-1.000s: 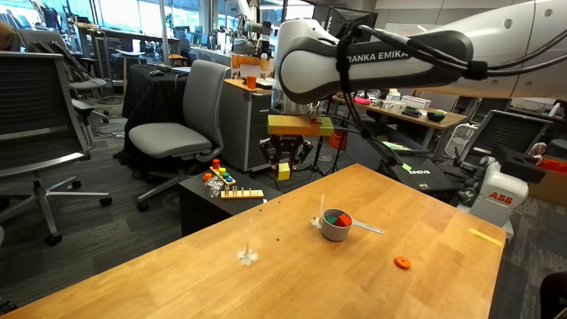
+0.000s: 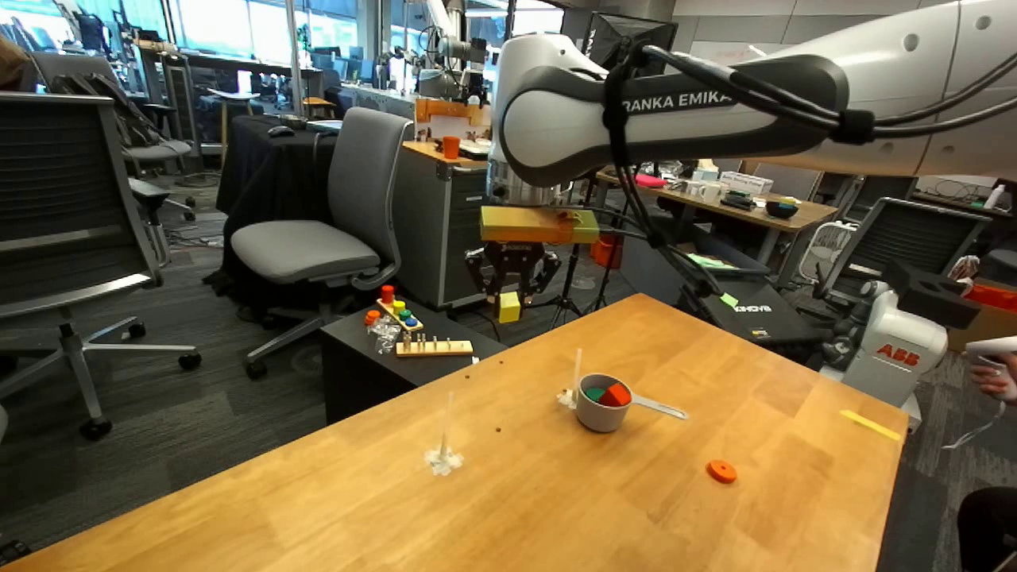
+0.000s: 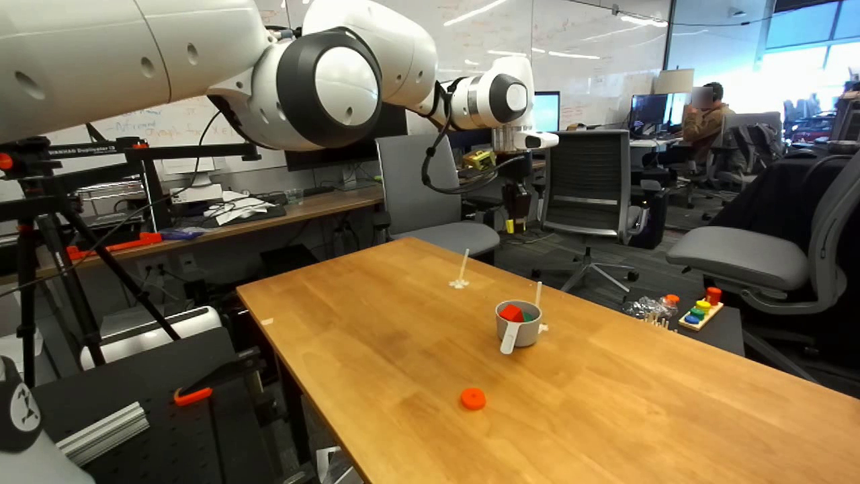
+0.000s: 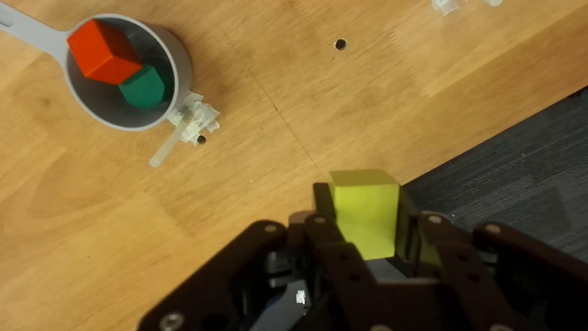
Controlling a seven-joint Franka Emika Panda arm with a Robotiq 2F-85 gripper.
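A yellow block [image 4: 366,212] is held between the fingers of my gripper, which is shut on it. From exterior view 1, the gripper [image 2: 510,297] and the yellow block [image 2: 509,307] hang in the air near the table's far edge, higher than the tabletop. A grey measuring cup [image 2: 601,416] with a handle stands on the table, apart from the gripper. Inside that cup lie a red block [image 4: 103,52] and a green block [image 4: 143,87]. On bare wood sits an orange disc [image 3: 473,398].
Two thin upright pegs rise from taped bases: one peg [image 2: 578,369] touches or nearly touches the cup, the other peg [image 2: 446,424] stands alone. A low black stand with toys [image 2: 434,347] is beyond the table edge. Much of the wooden table [image 3: 363,323] is clear.
The arm, gripper and yellow block look unmoved. At the right edge, a person's hand with a white device has come into view.
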